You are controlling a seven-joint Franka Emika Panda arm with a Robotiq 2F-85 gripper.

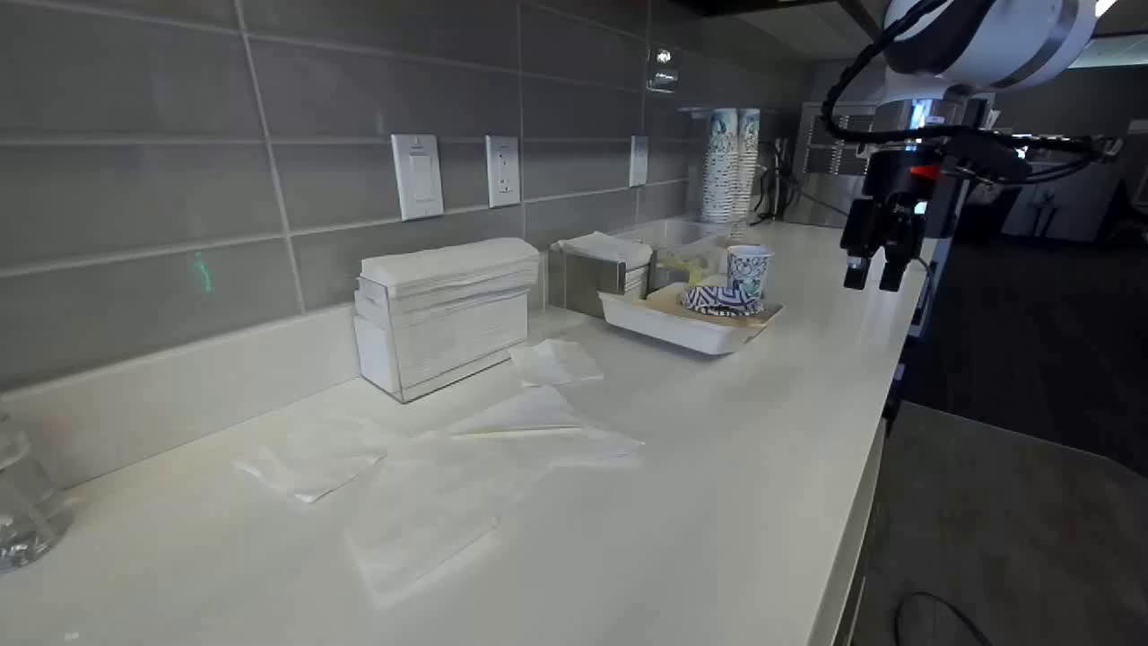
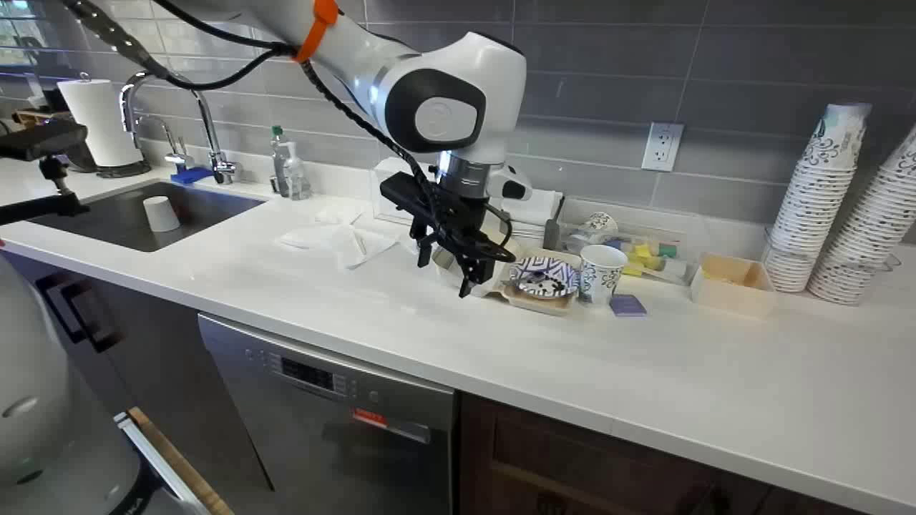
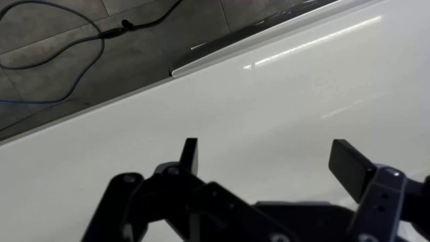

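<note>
Wide apart in the wrist view, the fingers of my gripper have only bare white counter (image 3: 258,109) beneath them. My open gripper (image 2: 444,273) hangs above the counter in exterior view 2, in front of the food trays. A white tray (image 1: 673,327) holds a patterned paper bowl (image 1: 723,301) and a paper cup (image 1: 748,271) stands at it. White napkins (image 1: 527,413) lie loose on the counter before a clear napkin holder (image 1: 457,323).
Tall cup stacks (image 2: 816,197) and a small box (image 2: 732,285) stand at the right. A sink (image 2: 142,214) with a white cup (image 2: 160,214) inside is at the left. The front strip of counter is clear.
</note>
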